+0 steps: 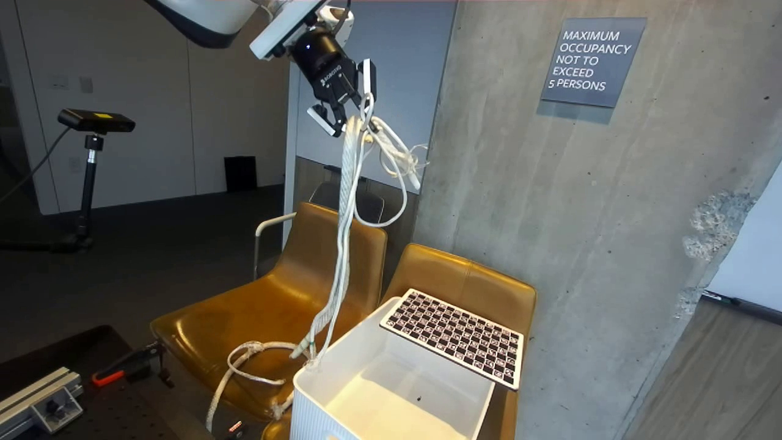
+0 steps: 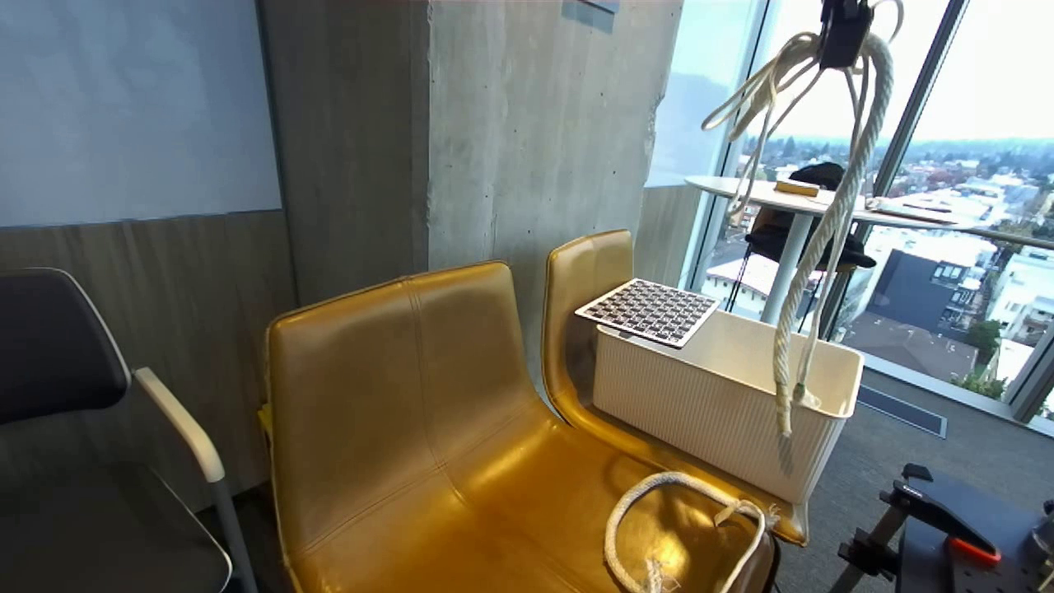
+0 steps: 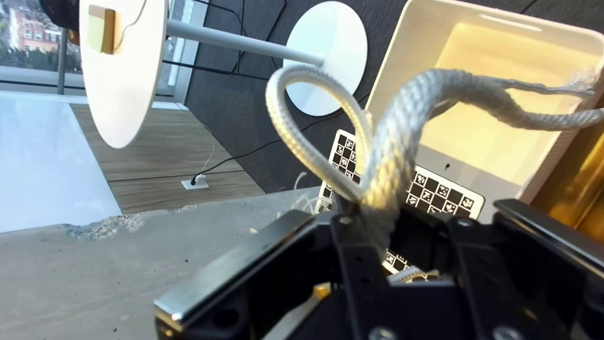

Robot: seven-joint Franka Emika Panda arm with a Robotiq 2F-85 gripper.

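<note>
My gripper [image 1: 350, 117] is shut on a bundle of white rope [image 1: 344, 212], high above the chairs. The rope hangs in long strands, with loops and a frayed end off to the right. Its lower ends dangle around the near left rim of a white bin [image 1: 392, 366]; whether they touch it is unclear. In the wrist view, thick rope [image 3: 399, 136] rises from between my fingers, a thinner loop beside it, with the bin [image 3: 504, 62] beyond. Another white rope [image 2: 637, 491] lies curled on the tan chair seat in exterior view 2.
A checkered board [image 1: 458, 333] rests across the bin's back edge. Two tan chairs [image 2: 395, 395] stand by a concrete wall [image 1: 586, 183]. A dark table with a clamp [image 1: 128, 366] is at the near left. The bin's interior looks empty.
</note>
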